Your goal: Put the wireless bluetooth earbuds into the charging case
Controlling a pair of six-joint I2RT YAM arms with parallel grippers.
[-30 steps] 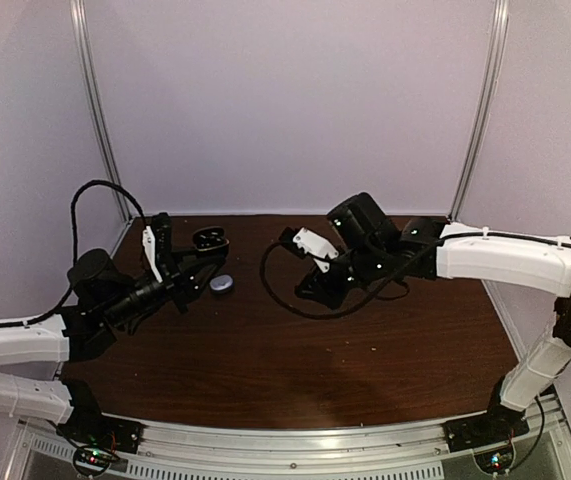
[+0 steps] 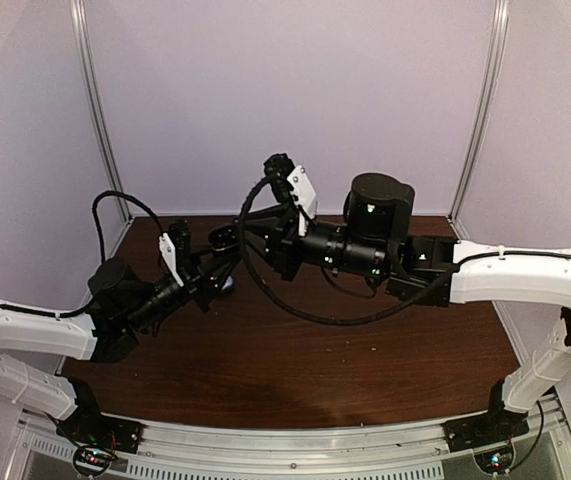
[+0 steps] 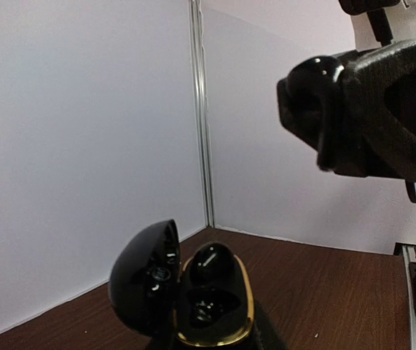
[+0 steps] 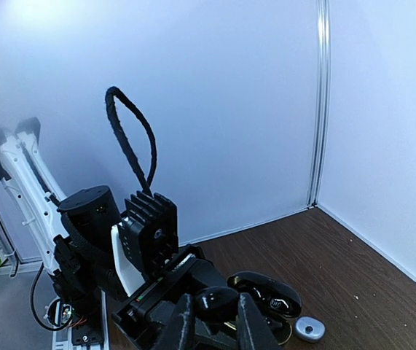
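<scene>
In the top view my left gripper point(image 2: 217, 268) is shut on the black charging case point(image 3: 248, 310), holding it above the table. Its glossy lid point(image 3: 138, 281) stands open. One black earbud point(image 3: 213, 262) sits in the far slot of the gold-rimmed case; the near slot looks empty. Above and to the right of the case in the left wrist view is my right gripper. A second black earbud is gripped between its fingers, apart from the case in the left wrist view.
A small pale grey oval object point(image 4: 309, 329) lies on the brown table point(image 2: 295, 350), partly hidden from above by the left gripper. The right arm's cable point(image 2: 345, 320) loops out in front. Elsewhere the table is clear.
My right gripper has risen and moved left toward the case. The left gripper has shifted slightly right with the case, and now partly covers the grey object from above.
</scene>
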